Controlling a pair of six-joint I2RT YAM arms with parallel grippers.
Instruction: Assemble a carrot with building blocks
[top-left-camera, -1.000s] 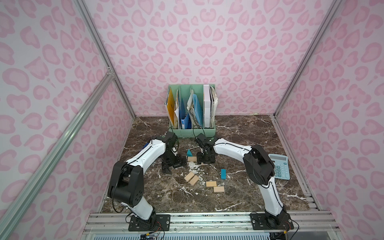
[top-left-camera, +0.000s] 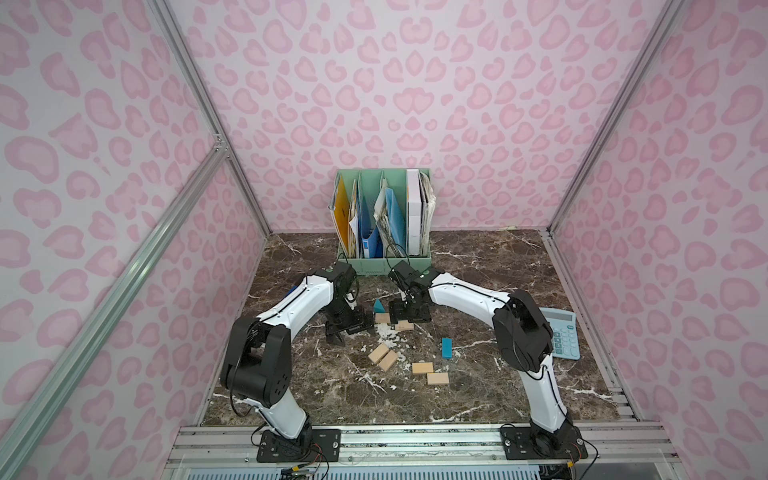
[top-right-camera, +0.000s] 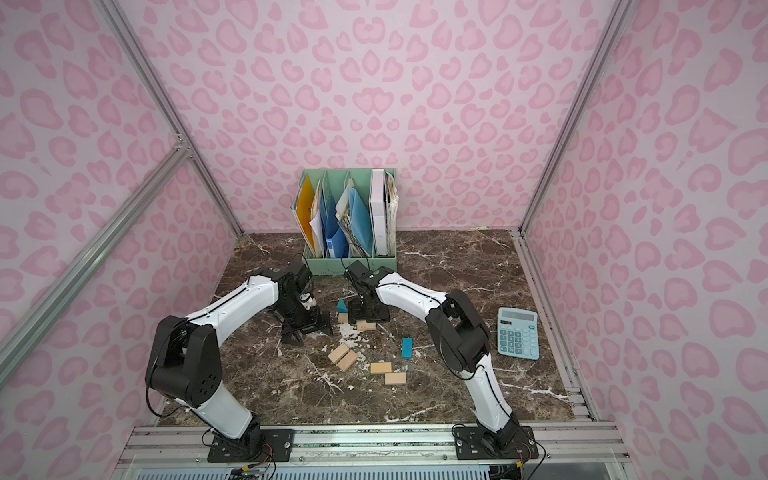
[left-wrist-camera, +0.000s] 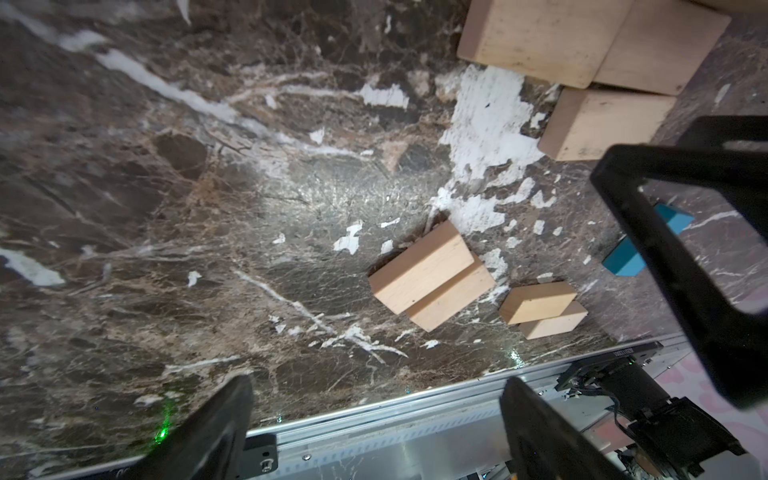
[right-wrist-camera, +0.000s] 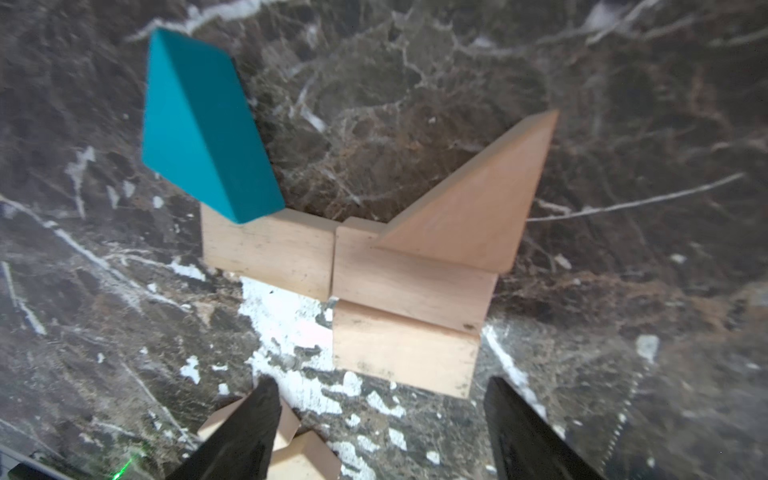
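In the right wrist view, a teal triangular block (right-wrist-camera: 212, 136) touches the far side of one wooden block (right-wrist-camera: 268, 252). Beside that, two wooden blocks (right-wrist-camera: 412, 280) lie along each other, and a wooden triangle (right-wrist-camera: 480, 204) sits at the far edge of the pair. My right gripper is open just on the near side of this group, its gap empty. My left gripper stands open left of the group over bare table, holding nothing. Two loose wooden blocks (left-wrist-camera: 424, 272) lie side by side at an angle toward the front.
Further right are two more wooden blocks (top-left-camera: 422, 368) and a blue rectangular block (top-left-camera: 446, 348). A green file rack (top-left-camera: 392, 265) stands behind the arms, a calculator (top-right-camera: 518, 333) at far right. The front left table is clear.
My right gripper has shifted slightly back, and more of the wooden block in front of it shows. The right elbow has swung a little right. The left arm has barely moved; the blocks look unmoved.
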